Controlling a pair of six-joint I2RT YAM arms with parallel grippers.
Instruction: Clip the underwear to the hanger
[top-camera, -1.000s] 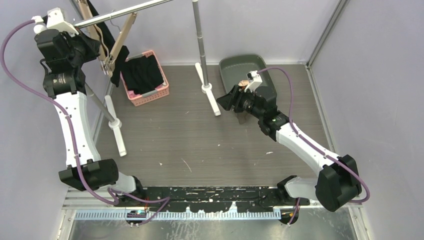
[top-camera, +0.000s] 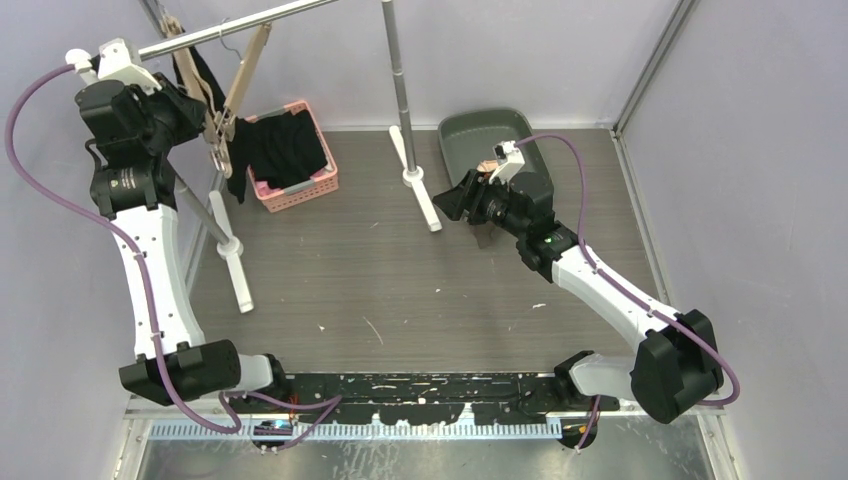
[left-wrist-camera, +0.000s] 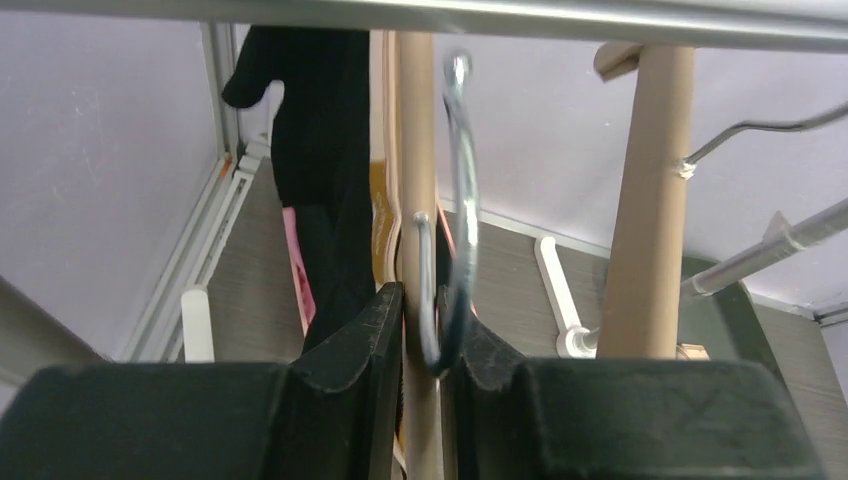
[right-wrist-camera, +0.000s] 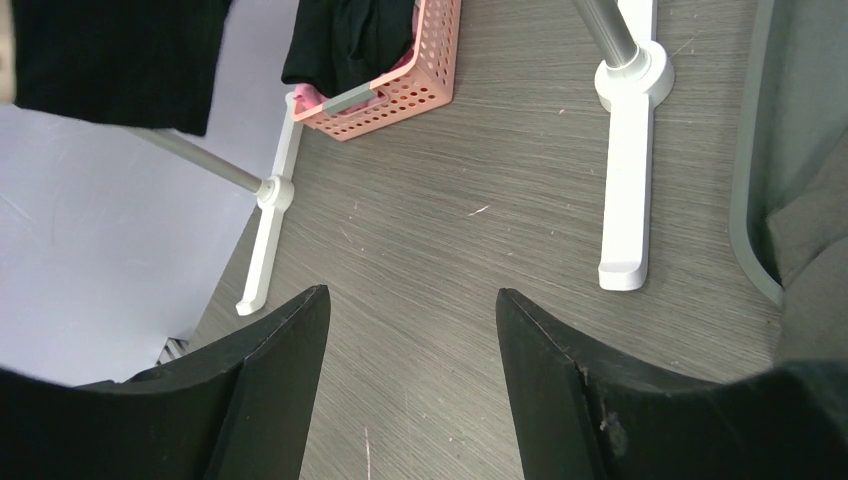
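One wooden hanger hangs from the rack's rail at upper left; another, with black cloth, is off the rail. Black cloth (left-wrist-camera: 318, 130) hangs beside them. My left gripper is at the rail, its fingers on either side of a wooden hanger bar and metal hook (left-wrist-camera: 460, 200). My right gripper stands open and empty above the floor on the right, left of a grey-green bin.
A pink basket (top-camera: 295, 195) with black cloth sits below the rack. The grey-green bin (top-camera: 460, 130) holds fabric at back right. Rack poles and white feet (top-camera: 238, 275) stand on the floor; the middle floor is clear.
My left arm has moved slightly toward the front, and the hangers and hanging cloth have shifted a little. Just now, my left gripper let go of the wooden hanger at the rail. The right arm has stayed still.
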